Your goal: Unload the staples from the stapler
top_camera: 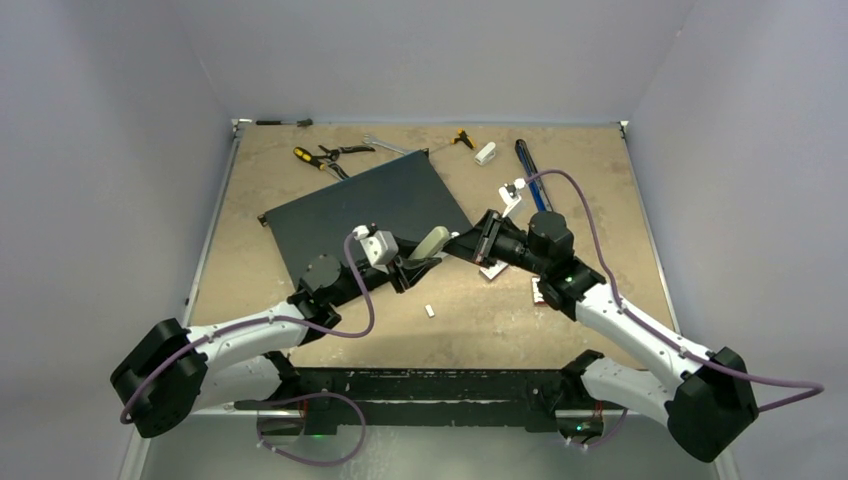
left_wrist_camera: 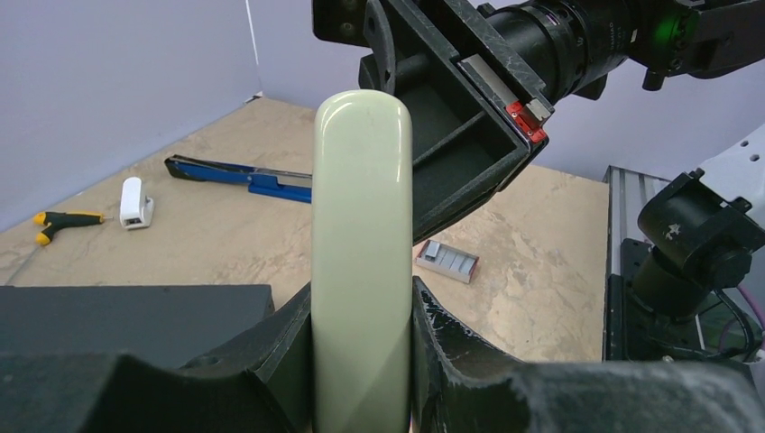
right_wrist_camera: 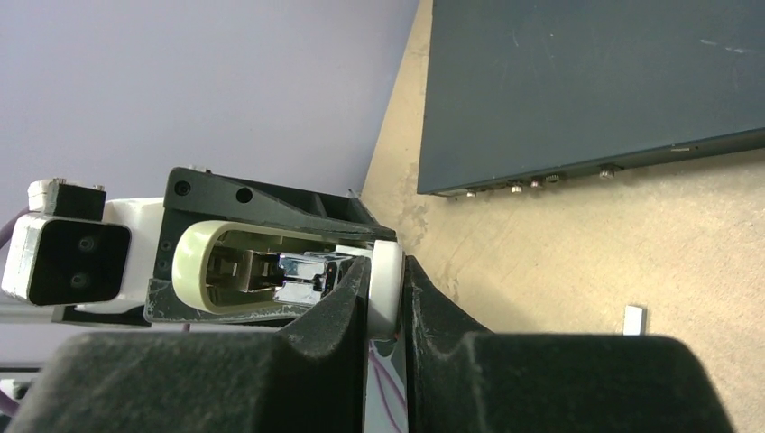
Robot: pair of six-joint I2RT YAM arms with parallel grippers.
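Note:
The pale cream stapler [top_camera: 430, 243] is held above the table by my left gripper [top_camera: 418, 266], shut on it; in the left wrist view its smooth body [left_wrist_camera: 361, 234] stands upright between the fingers. In the right wrist view the stapler's cream shell [right_wrist_camera: 189, 266] shows a metal mechanism [right_wrist_camera: 302, 275] inside. My right gripper is shut on a white piece [right_wrist_camera: 386, 280] at the stapler's end; whether it is attached to the stapler cannot be told. The right gripper's housing hides part of the stapler in the top view.
A dark panel [top_camera: 360, 200] lies at the left middle. Small boxes [left_wrist_camera: 447, 260], a white object [top_camera: 486, 153], a blue tool [top_camera: 530, 170] and hand tools [top_camera: 320, 165] lie around it. A small white bar [top_camera: 430, 311] lies on the bare front area.

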